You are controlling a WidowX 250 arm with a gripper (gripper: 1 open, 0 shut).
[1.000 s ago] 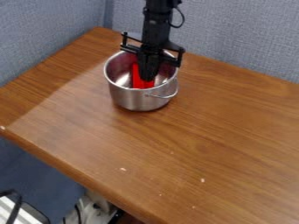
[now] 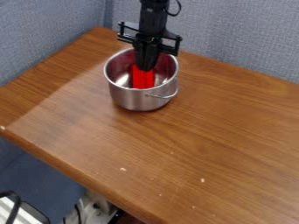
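A steel pot [image 2: 131, 98] with a wire handle stands on the wooden table toward the back left. Inside it is a red object [image 2: 143, 79], upright near the middle. My black gripper [image 2: 146, 62] reaches down into the pot's mouth just over the red object, overlapping it in this view; whether its fingers touch or hold it is hidden, and whether the gripper is open or shut is hard to make out.
The wooden table [image 2: 222, 149] is clear to the right and in front of the pot. Padded grey-blue walls [image 2: 246, 35] border the back and left. Cables and white hardware lie below the table's near left edge.
The arm has shifted slightly to the left over the pot. The pot looks unmoved.
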